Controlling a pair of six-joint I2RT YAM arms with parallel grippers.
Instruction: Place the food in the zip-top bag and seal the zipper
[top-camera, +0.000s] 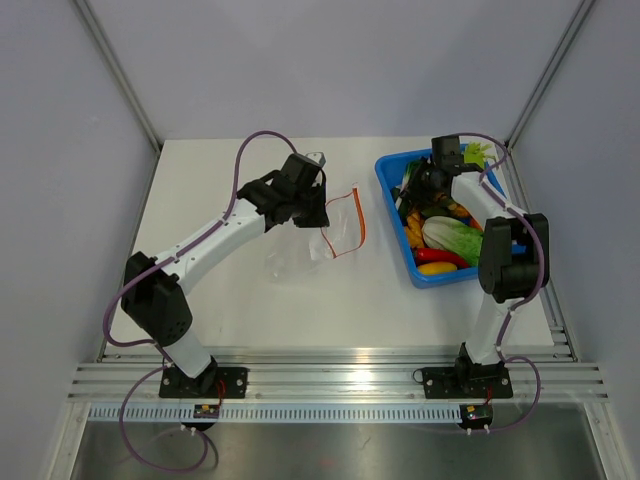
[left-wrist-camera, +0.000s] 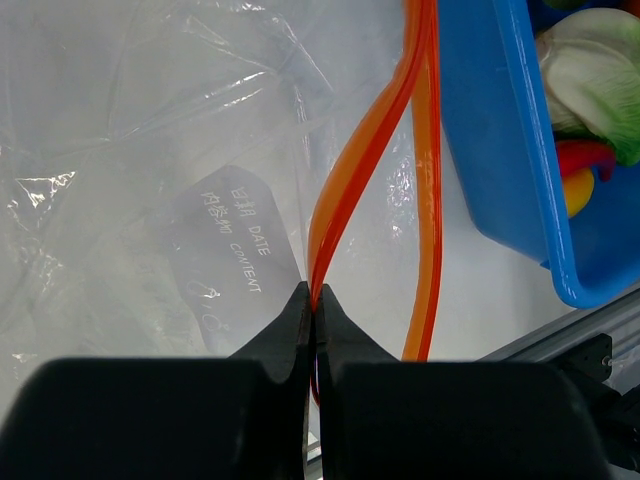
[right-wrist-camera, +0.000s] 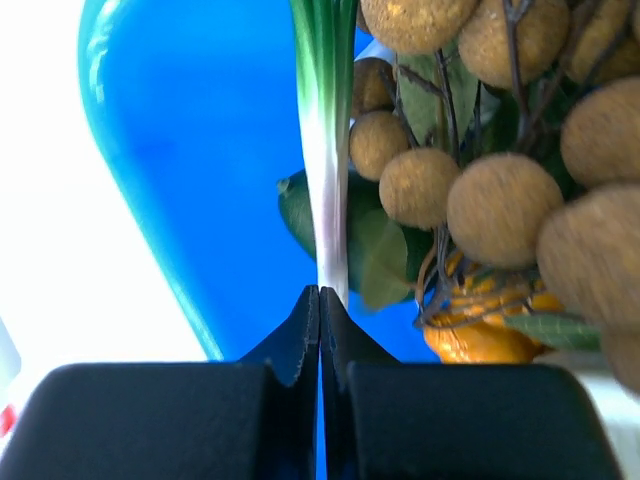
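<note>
The clear zip top bag (top-camera: 295, 255) lies on the table with its orange-edged mouth standing partly open. In the left wrist view, my left gripper is shut on one side of that orange zipper edge (left-wrist-camera: 372, 140); the other side (left-wrist-camera: 428, 200) bows away from it. My right gripper points down into the blue bin (right-wrist-camera: 185, 190), shut. Its tips meet the white end of a green onion (right-wrist-camera: 325, 190); whether they pinch it, I cannot tell. Nearby are a cluster of brown round fruits (right-wrist-camera: 505, 208) and a dark green vegetable (right-wrist-camera: 385, 255).
Inside the bin at the right of the table are also a cabbage (top-camera: 455, 236), a red pepper (top-camera: 438, 257) and a yellow item (top-camera: 437, 269). The bin's left wall (top-camera: 398, 230) stands close to the bag's mouth. Bare table (top-camera: 300, 320) lies in front.
</note>
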